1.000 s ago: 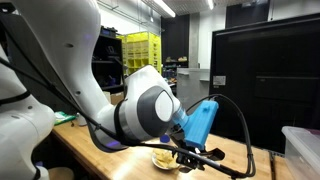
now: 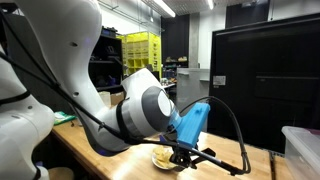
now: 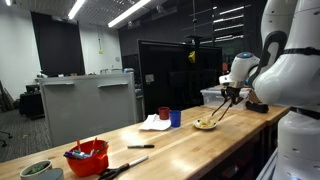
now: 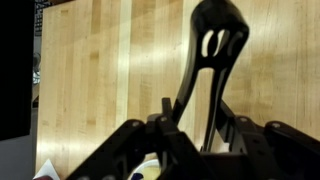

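Note:
A long black utensil (image 4: pixel 205 75) with a slotted, rounded end and two thin arms is clasped in my gripper, which is shut on it. In exterior view 1 the dark tool (image 2: pixel 212 158) slants outward beneath the gripper. A white plate (image 3: pixel 205 127) with yellowish contents stands on the wooden table; the utensil (image 3: pixel 218 110) hangs over its right side. Only a part of the plate (image 4: pixel 150 160) shows at the bottom of the wrist view. Whether the tool touches the plate I cannot tell.
A red container (image 3: pixel 87 158) with items in it, a bowl (image 3: pixel 36 170) and a dark-handled tool (image 3: pixel 124 168) lie toward the table's near left. A blue cup (image 3: pixel 175 118) and a red cup (image 3: pixel 164 113) stand to the left of the plate. Bare wood (image 3: pixel 180 150) lies in front.
In exterior view 1 the arm's end and the utensil have shifted slightly left. The plate appears to stay where it was.

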